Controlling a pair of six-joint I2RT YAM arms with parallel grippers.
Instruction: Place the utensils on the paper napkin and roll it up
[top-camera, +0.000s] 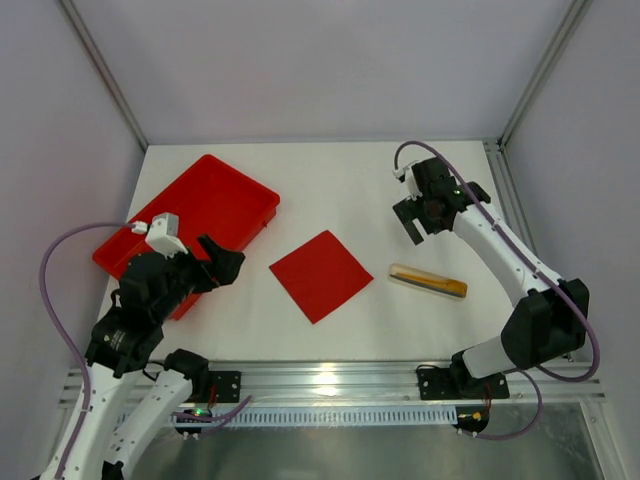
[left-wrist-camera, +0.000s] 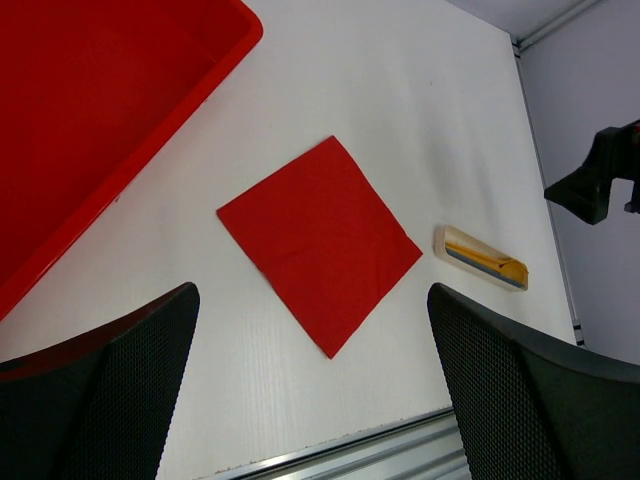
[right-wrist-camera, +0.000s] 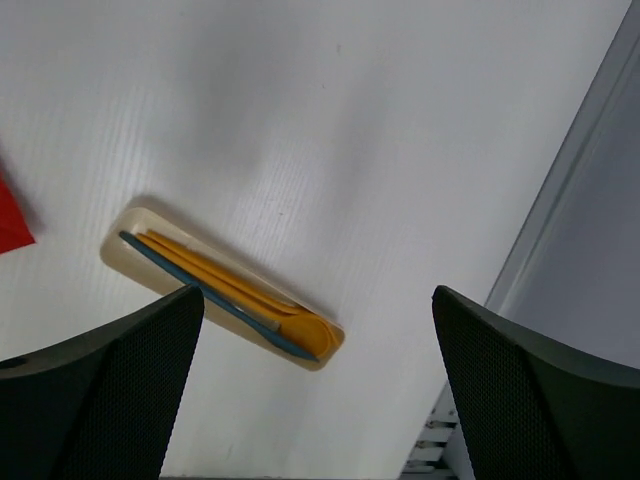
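Observation:
A square red napkin (top-camera: 321, 277) lies flat and bare, turned like a diamond, at the middle of the white table. To its right a beige holder (right-wrist-camera: 118, 250) contains the utensils: an orange spoon (right-wrist-camera: 306, 332), another orange piece beside it, and a dark blue-grey one (right-wrist-camera: 205, 290). High above the table, behind the holder, my right gripper (top-camera: 407, 221) stands open and empty. My left gripper (top-camera: 220, 262) is also open with nothing in it, up over the front right side of the red tray. Both pairs of fingers are wide apart in the wrist views.
An empty red tray (top-camera: 258, 196) takes up the left side of the table, set at a slant. The table (top-camera: 340, 185) is clear behind the napkin and between napkin and tray. A metal rail (top-camera: 325, 372) runs along the front edge; walls close both sides.

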